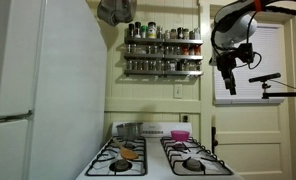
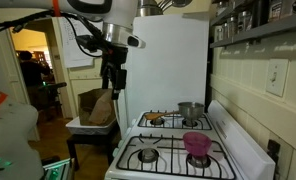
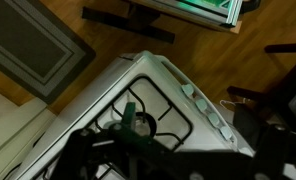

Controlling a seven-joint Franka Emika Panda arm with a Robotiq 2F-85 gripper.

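My gripper (image 1: 230, 84) hangs high at the right, in front of the door's window blind, pointing down. Exterior view 2 has the same gripper (image 2: 115, 84) in the air left of the stove, well above its top. Dark fingers reach in from the bottom of the wrist view with a gap between them, and no object shows there. The white stove (image 2: 148, 174) holds a grey pot (image 2: 191, 110) at its back and a pink pot (image 2: 197, 144) on a burner nearer the wall. A wooden spoon (image 1: 128, 154) lies on the left grates.
Spice shelves (image 1: 163, 55) line the wall above the stove. A white fridge (image 1: 53, 90) borders its left side. A box (image 2: 92, 108) with brown contents stands left of the stove. Below the arm, wooden floor (image 3: 203, 52) shows beside the stove edge.
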